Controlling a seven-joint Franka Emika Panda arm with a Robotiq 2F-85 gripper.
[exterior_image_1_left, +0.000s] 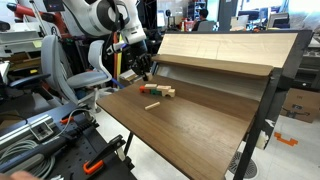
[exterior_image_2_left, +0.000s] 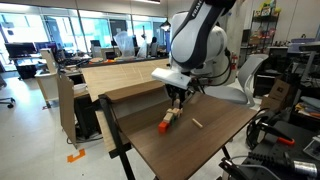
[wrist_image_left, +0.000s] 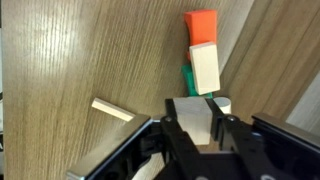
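Observation:
My gripper is shut on a pale block (wrist_image_left: 194, 114), seen between the fingers at the bottom of the wrist view. Beyond it lie a red block (wrist_image_left: 202, 26), a cream block (wrist_image_left: 205, 68) and a green block (wrist_image_left: 190, 79), close together in a row. A white piece (wrist_image_left: 222, 103) sits just right of the held block. Off to the left, a thin pale wooden stick (wrist_image_left: 113, 109) lies alone. In exterior view 1 the gripper (exterior_image_1_left: 145, 77) hangs a little above the row, near its red block (exterior_image_1_left: 143, 90).
The brown table (exterior_image_1_left: 195, 125) has broad free room to the right and front of the blocks. A raised wooden shelf (exterior_image_1_left: 215, 62) runs along the back. Stick (exterior_image_1_left: 152, 106) lies in front of the row.

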